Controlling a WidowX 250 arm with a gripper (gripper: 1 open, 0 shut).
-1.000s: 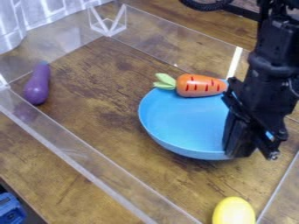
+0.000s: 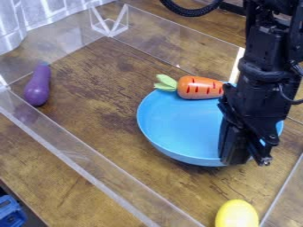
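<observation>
A blue bowl (image 2: 178, 124) rests on the wooden surface, with an orange toy carrot (image 2: 199, 87) with green leaves at its back rim. My black gripper (image 2: 243, 152) is low over the bowl's right side, hiding part of it; whether its fingers hold anything is hidden. A purple eggplant (image 2: 37, 89) lies at the left, and a yellow egg-shaped toy (image 2: 236, 215) sits at the front right.
Clear plastic walls (image 2: 83, 160) border the wooden surface (image 2: 95, 106). A blue object (image 2: 10, 213) is at the lower left outside them. The middle left is free.
The gripper has moved slightly left and down over the bowl's right side; the bowl has shifted a little with it.
</observation>
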